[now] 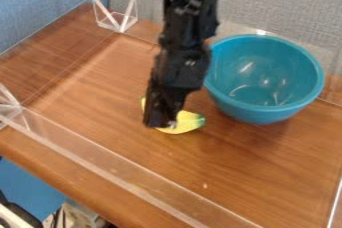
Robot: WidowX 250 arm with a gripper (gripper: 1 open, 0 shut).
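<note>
A yellow banana [179,123] with a green tip lies on the wooden table, partly hidden behind my black gripper [160,114]. The fingertips are down at the banana's left part; whether anything is between them is hard to see. Just to the right stands an empty turquoise bowl [267,82], apart from the banana.
The wooden table [80,102] is clear on the left and front right. Clear plastic brackets [115,14] stand at the back left and left edge. A transparent strip runs along the front, and grey walls close the back.
</note>
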